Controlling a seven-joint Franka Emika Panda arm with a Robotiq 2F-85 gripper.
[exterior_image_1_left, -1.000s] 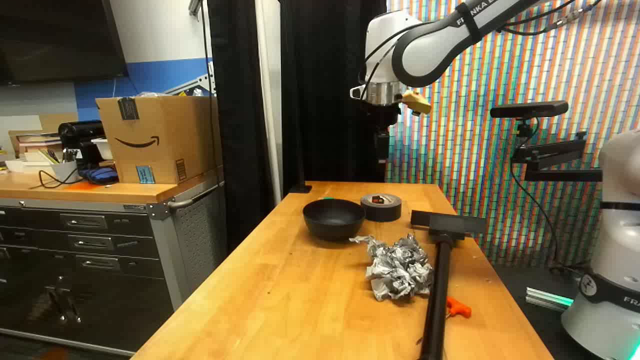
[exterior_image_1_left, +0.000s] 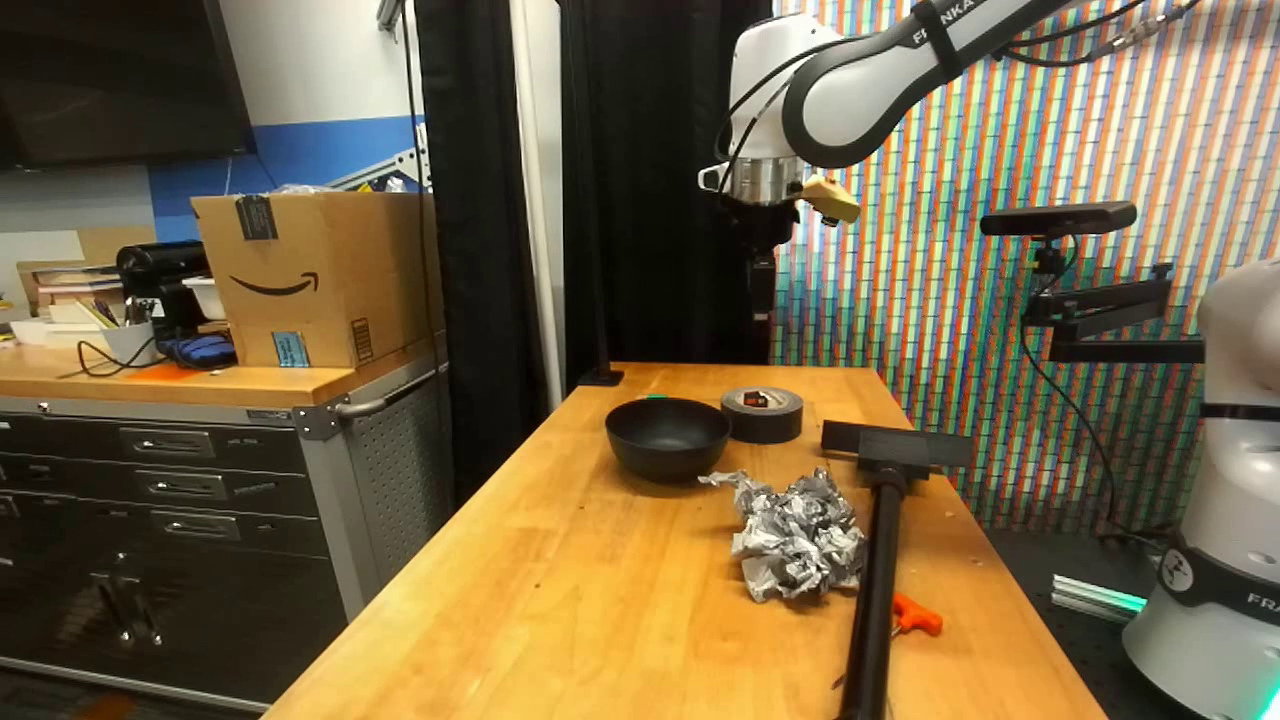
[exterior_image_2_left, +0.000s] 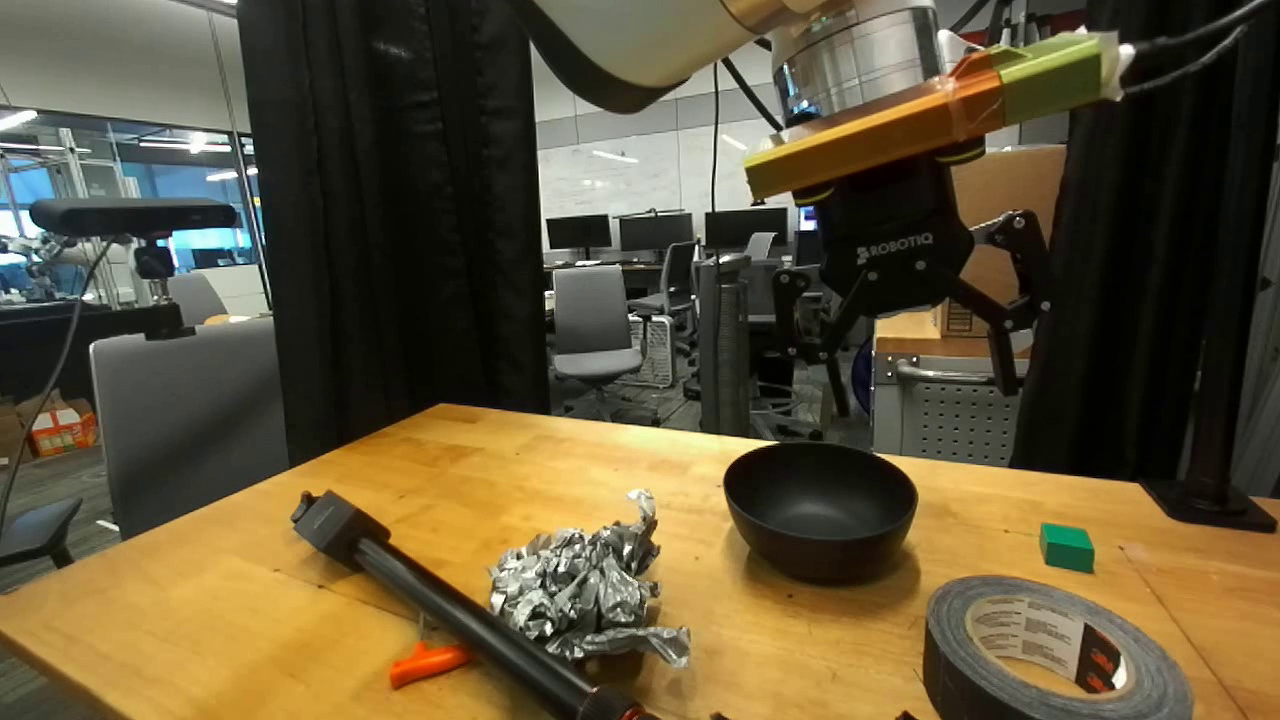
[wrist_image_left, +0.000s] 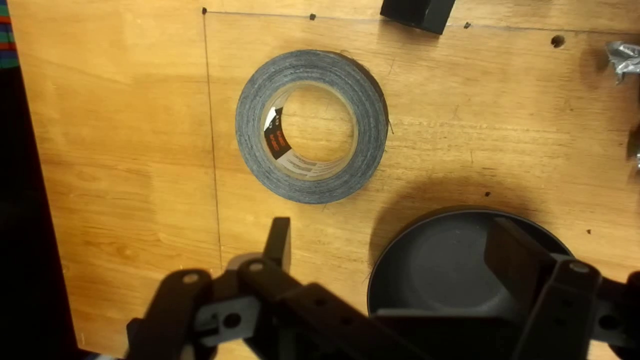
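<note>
High over the far part of the table hangs my gripper (exterior_image_2_left: 921, 390), its fingers spread wide and nothing between them. In the wrist view one fingertip (wrist_image_left: 277, 243) shows over bare wood and the other overlaps the black bowl (wrist_image_left: 438, 270), which looks empty there. A grey tape roll (wrist_image_left: 312, 126) lies flat beside the bowl. The small green block (exterior_image_2_left: 1066, 547) rests on the wood behind the tape in exterior view 2; my gripper's body seems to hide it in the wrist view. Crumpled silver foil (exterior_image_1_left: 798, 536) sits nearer the front in exterior view 1.
A long black T-shaped bar (exterior_image_1_left: 882, 576) runs along the table's right side, an orange-handled tool (exterior_image_1_left: 918, 616) beside it. A black stand base (exterior_image_2_left: 1212, 504) occupies the far corner. Bare table (exterior_image_1_left: 540, 600) spreads across the front left.
The arm and gripper have shifted very slightly, a touch higher in exterior view 1. Objects on the table lie where they were.
</note>
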